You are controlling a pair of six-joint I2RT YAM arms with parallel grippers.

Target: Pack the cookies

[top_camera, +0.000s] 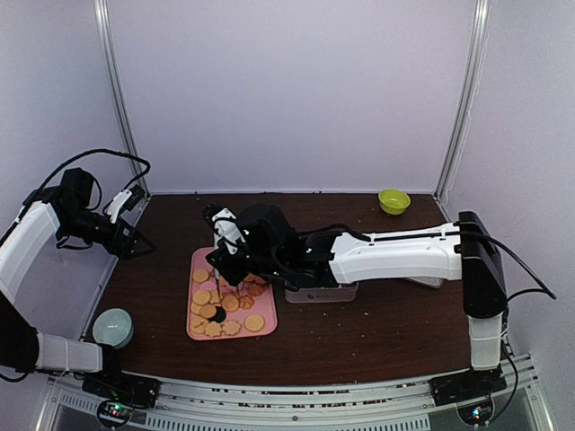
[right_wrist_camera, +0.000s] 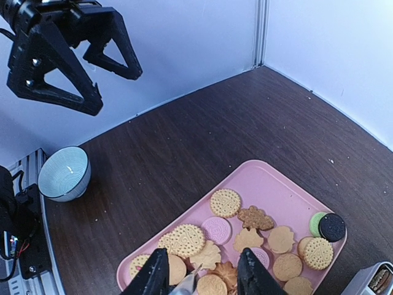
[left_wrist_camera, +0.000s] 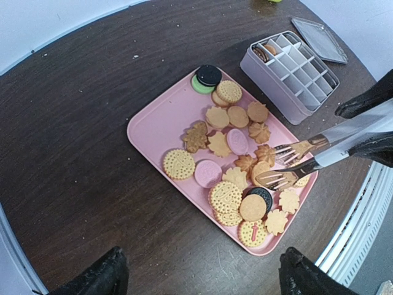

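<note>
A pink tray holds assorted cookies, among them a gingerbread one, pink rounds and dark ones. My right gripper is over the tray, shut on metal fork-ended tongs, whose prongs are down among the cookies near the right side in the left wrist view. My left gripper stands open at the left, away from the tray. A compartmented box beside the tray has a few cookies in one part and is mostly empty.
A pale blue bowl sits at the front left, a green bowl at the back right. A clear lid lies beside the box. The back left of the table is clear.
</note>
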